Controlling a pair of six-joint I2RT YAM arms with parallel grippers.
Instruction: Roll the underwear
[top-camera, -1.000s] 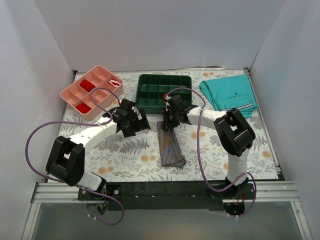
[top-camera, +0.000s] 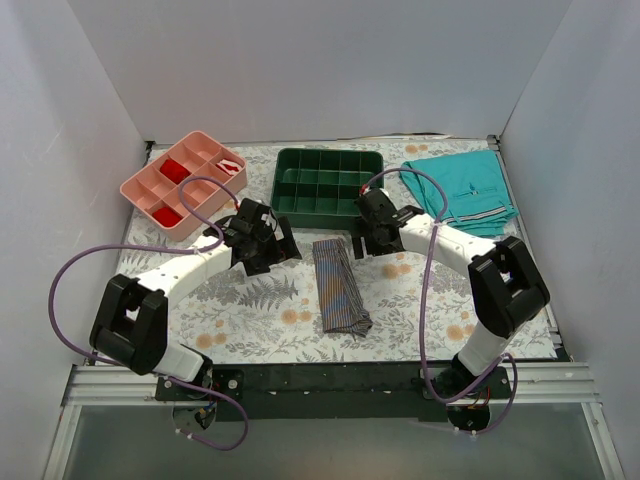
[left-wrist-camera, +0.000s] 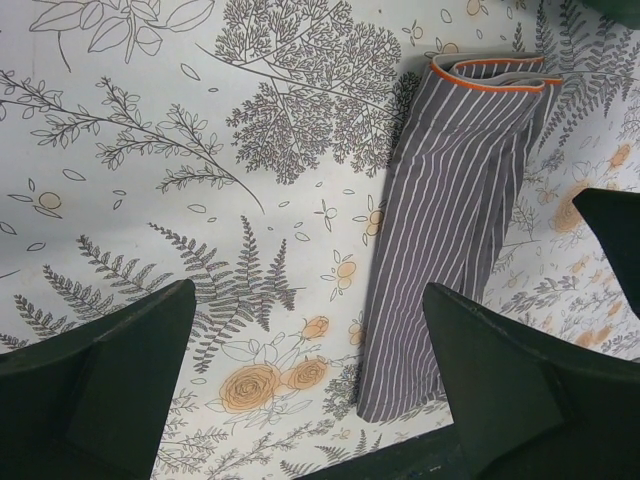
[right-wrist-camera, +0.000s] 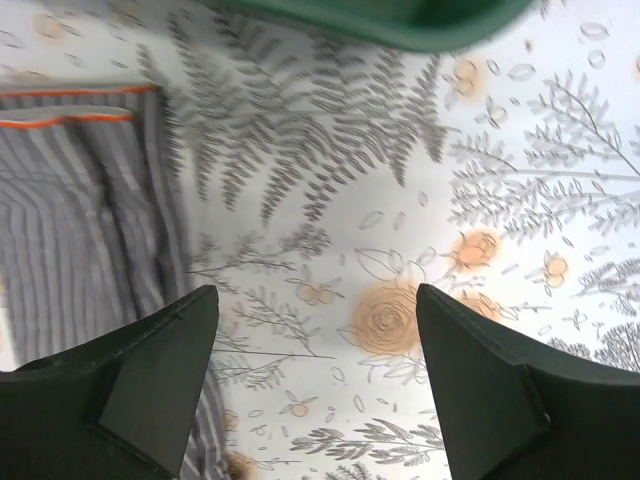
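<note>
The striped grey underwear (top-camera: 338, 288) lies folded into a long narrow strip on the flowered cloth, in the middle of the table. Its far end, with an orange-edged waistband (left-wrist-camera: 490, 80), points toward the green box. My left gripper (top-camera: 284, 246) is open to the left of the strip, with part of the strip showing between its fingers in the left wrist view. To the right of the strip, my right gripper (top-camera: 364, 244) stands open and apart from the fabric. In the right wrist view the underwear (right-wrist-camera: 70, 240) fills the left side, outside the fingers.
An empty green divided box (top-camera: 328, 222) stands just behind the underwear. At back left is a pink divided box (top-camera: 136, 190) holding red items. A folded teal towel (top-camera: 455, 185) lies at back right. Cloth on both sides of the strip is clear.
My right gripper was over the far end of the underwear and has moved right, off the fabric, with its fingers now spread. The left arm and underwear look unchanged.
</note>
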